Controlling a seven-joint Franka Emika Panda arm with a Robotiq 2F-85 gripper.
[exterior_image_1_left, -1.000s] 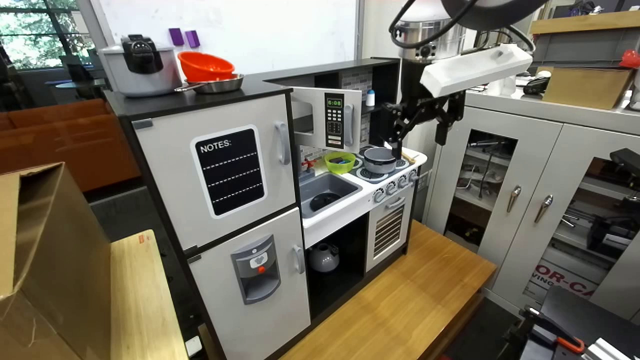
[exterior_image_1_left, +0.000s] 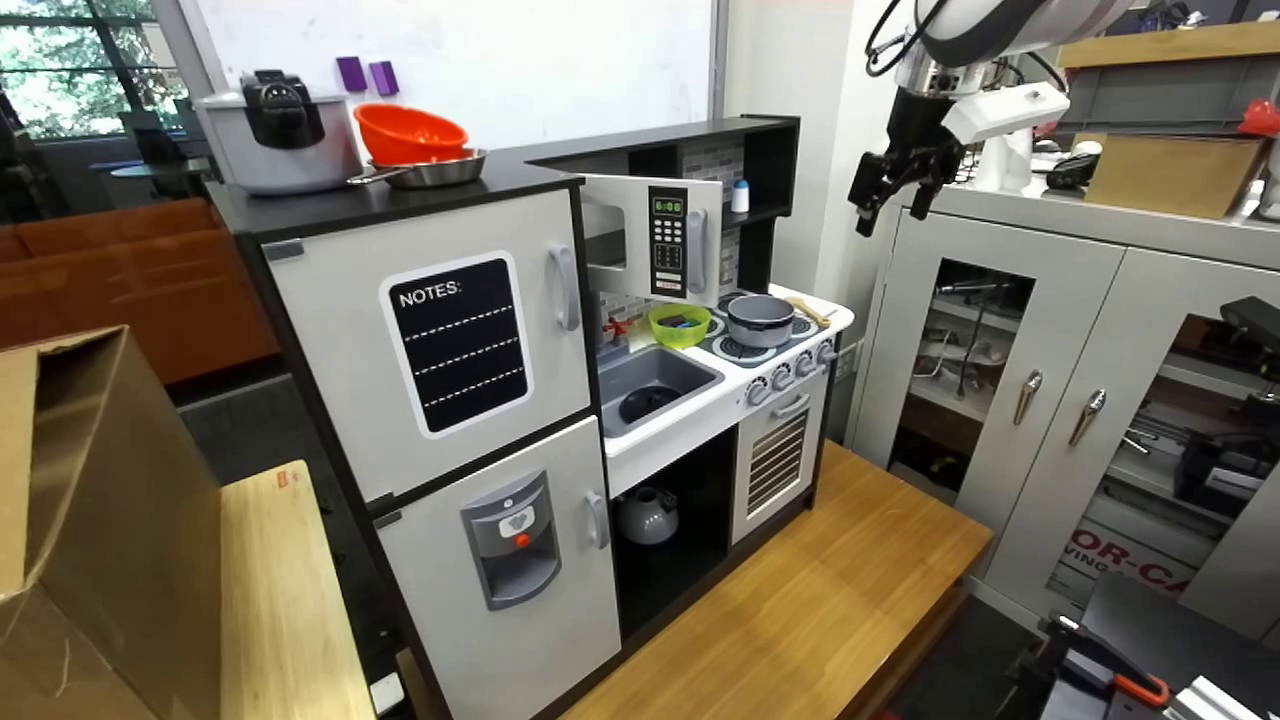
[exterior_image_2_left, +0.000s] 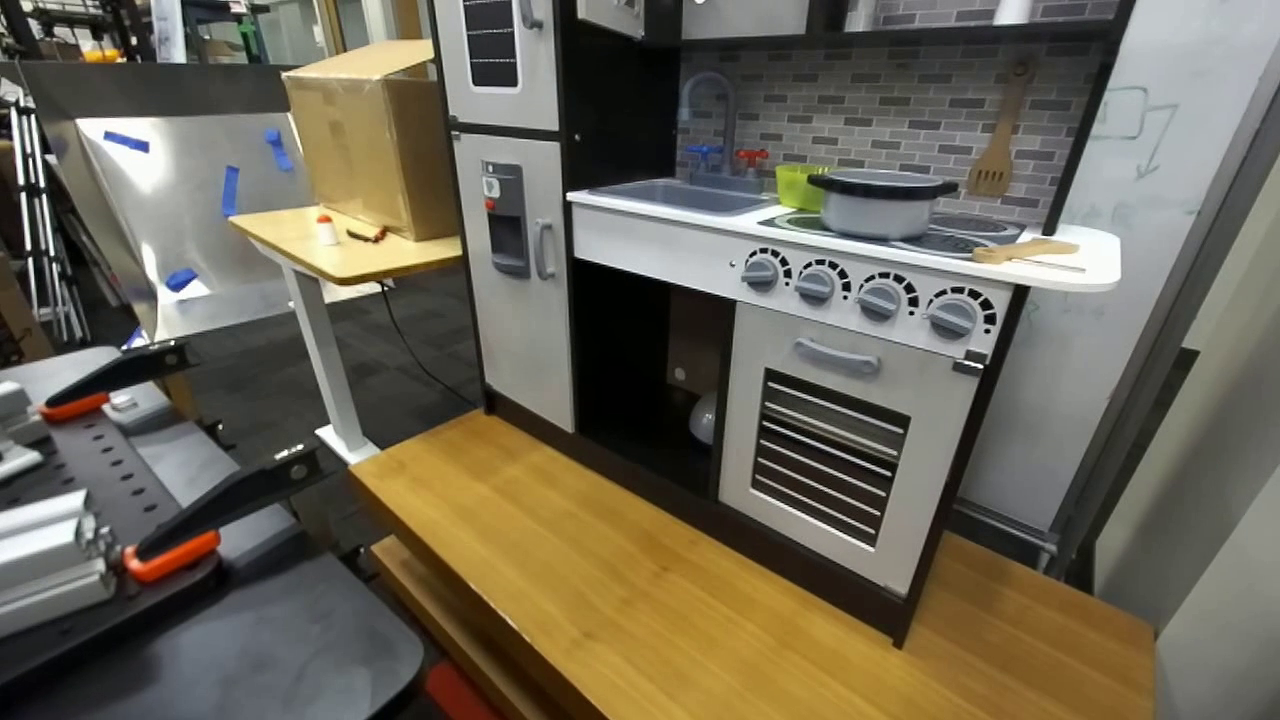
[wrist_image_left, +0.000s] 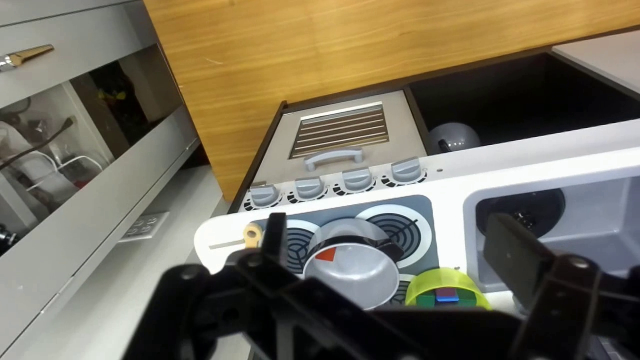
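Observation:
My gripper (exterior_image_1_left: 893, 206) hangs open in the air, up and to the right of the toy stove, nothing between its fingers. In the wrist view its dark fingers (wrist_image_left: 517, 258) spread wide above the stovetop. A grey pot (exterior_image_1_left: 761, 322) with a black rim stands on the burners. Seen from above, the pot (wrist_image_left: 354, 277) shows a red-orange patch inside. Beside it sits a lime-green bowl (exterior_image_1_left: 679, 324) holding small coloured pieces. A wooden spatula (exterior_image_2_left: 1026, 250) lies at the counter's end. The microwave door (exterior_image_1_left: 667, 238) stands open.
The sink (exterior_image_1_left: 667, 386) has a dark round item in it. A kettle (exterior_image_1_left: 648, 516) sits in the open lower shelf. An orange bowl (exterior_image_1_left: 408, 130) rests in a pan atop the fridge. The grey cabinet (exterior_image_1_left: 1020, 276) borders the right; the wooden platform (exterior_image_1_left: 828, 564) in front is clear.
The arm has moved back, away from the stove toward the grey cabinet, and looks smaller in exterior view 1. The pot and bowl appear unmoved.

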